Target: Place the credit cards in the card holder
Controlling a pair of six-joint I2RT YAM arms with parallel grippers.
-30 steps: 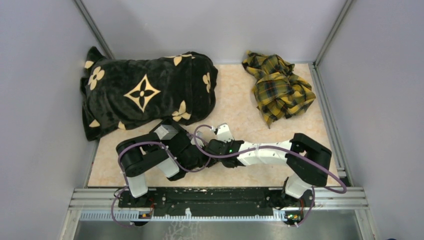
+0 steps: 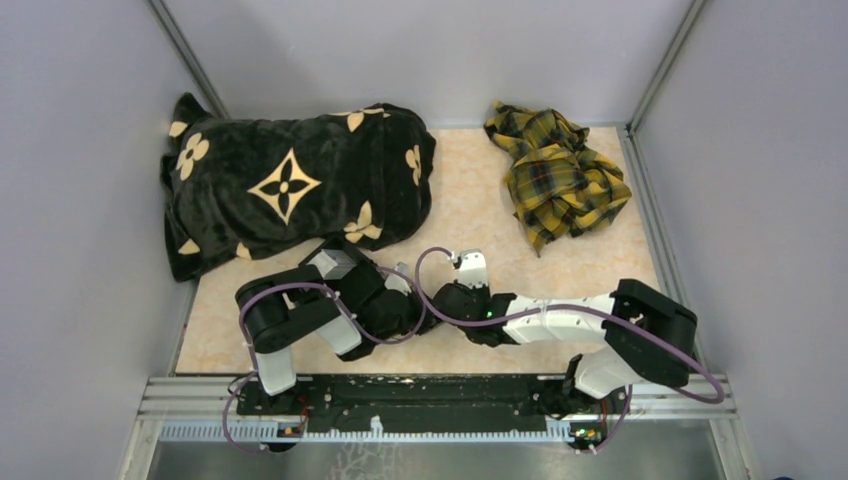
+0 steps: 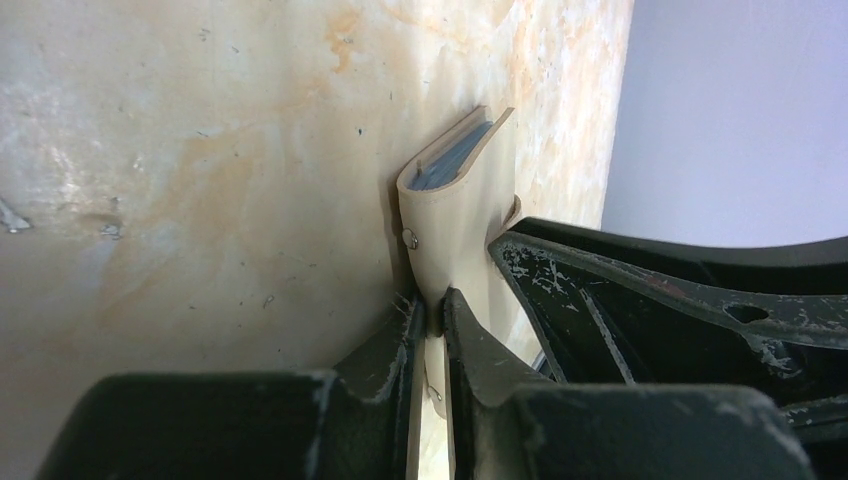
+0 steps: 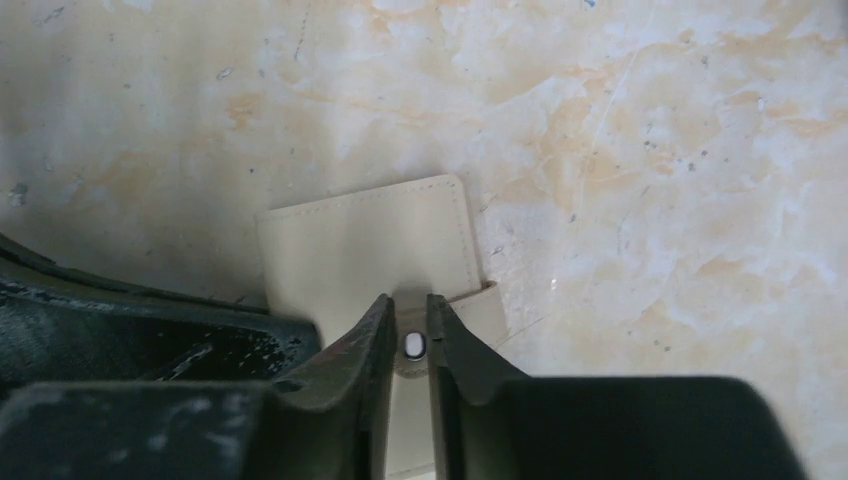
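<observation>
A beige card holder [image 3: 418,215] lies flat in the left wrist view. Bluish layers [image 3: 455,160] show in its open top; whether these are cards I cannot tell. My left gripper is shut on the holder's side. In the right wrist view, the stitched face of the holder [image 4: 370,235] carries a strap [image 4: 480,315] with a metal snap [image 4: 414,346]. My right gripper is slightly open over the strap, the snap visible in the narrow gap. From above, both arms hide the holder. No loose card shows.
A dark patterned cushion [image 2: 330,175] fills the back left, and a yellow checked cloth [image 2: 560,180] lies at the back right. Bare table [image 2: 470,205] lies between them. Both grippers are close together near the table's front.
The right arm has shifted rightward and slightly toward the front, drawing a little away from the left arm. The left arm has stayed nearly still.
</observation>
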